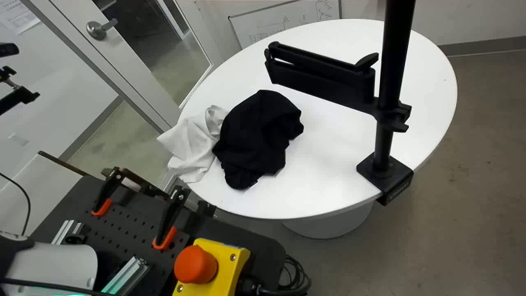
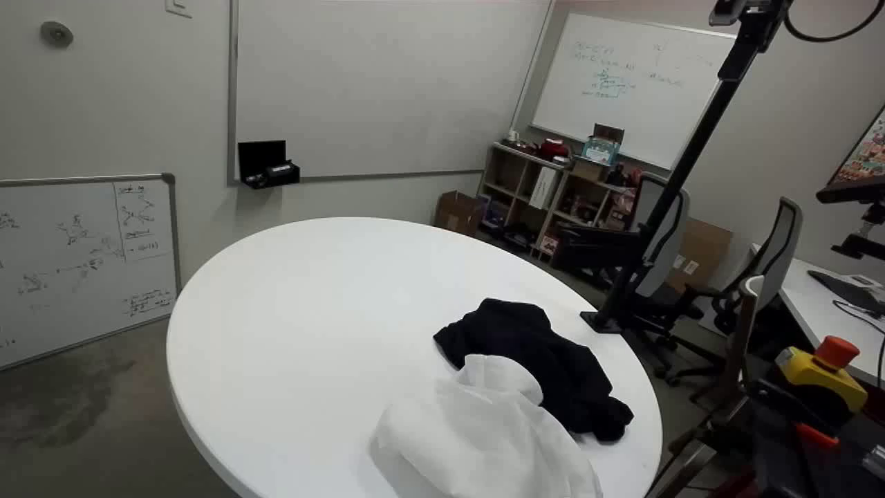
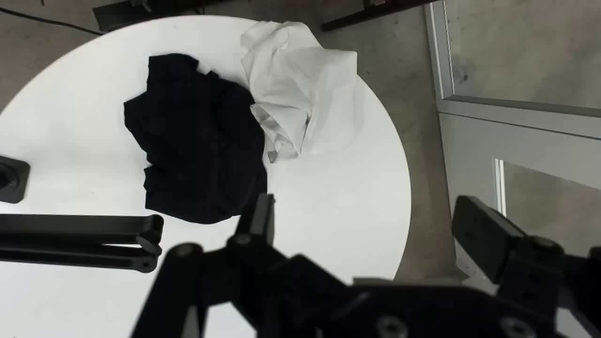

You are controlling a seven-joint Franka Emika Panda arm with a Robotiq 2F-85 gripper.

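A crumpled black cloth lies on the round white table. Beside it, at the table's edge, is a white cloth, touching the black one and partly hanging over the rim. From the other side, exterior view 2 has the white cloth in front of the black cloth. Looking down, the wrist view shows the black cloth left of the white cloth. My gripper is open above the table, its fingers wide apart with nothing between them. Exterior view 2 shows part of the gripper at its top edge, by the pole.
A black pole with a folded arm is clamped to the table's edge and reaches over the tabletop. Near the robot's base sits a yellow box with a red button. Much of the tabletop is bare.
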